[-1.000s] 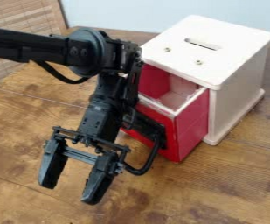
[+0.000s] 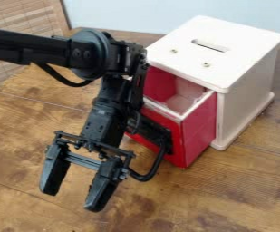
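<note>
My black gripper [image 2: 77,182] hangs at the lower left over the wooden table, its two fingers apart and nothing between them. Behind it, to the right, stands a pale wooden box [image 2: 244,95] with a slot and small brass fittings on top. A red-fronted drawer [image 2: 197,133] sticks out from the box's near side, its red interior partly visible and looking empty where it shows. My arm hides the left part of the drawer front.
The wooden tabletop [image 2: 215,199] is clear in front and to the right. A bamboo mat [image 2: 9,63] lies at the upper left, and a pale wall runs along the back.
</note>
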